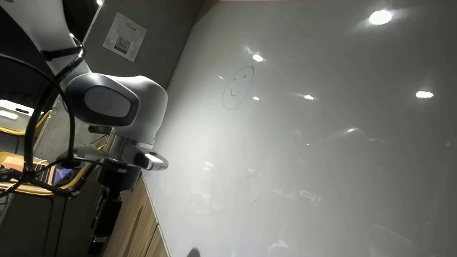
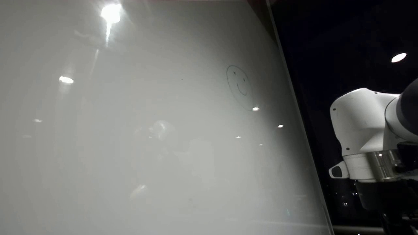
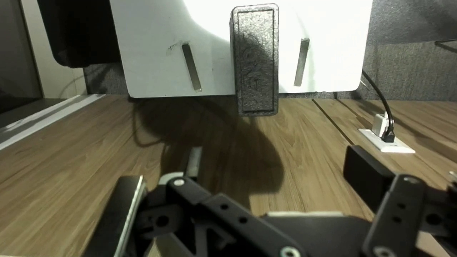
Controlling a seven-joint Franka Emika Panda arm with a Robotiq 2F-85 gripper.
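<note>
A green smiley face (image 1: pixel 237 87) is drawn on the large glossy whiteboard (image 1: pixel 325 171); it also shows in exterior view 2 as a smiley face (image 2: pixel 239 86). In the wrist view a dark, textured block (image 3: pixel 257 64), perhaps a board eraser, overlaps a white slotted panel (image 3: pixel 171 64). My gripper is open in that view, its fingers wide apart and nothing between them; the block appears beyond them, not touching. Exterior view 1 has the gripper as a dark shape at lower left, its fingers indistinct.
Wood paneling (image 3: pixel 300 141) fills much of the wrist view, with an outlet and plug (image 3: pixel 387 132) on the right. A chair with a laptop (image 1: pixel 43 173) stands at left in exterior view 1. Black cables loop around the arm.
</note>
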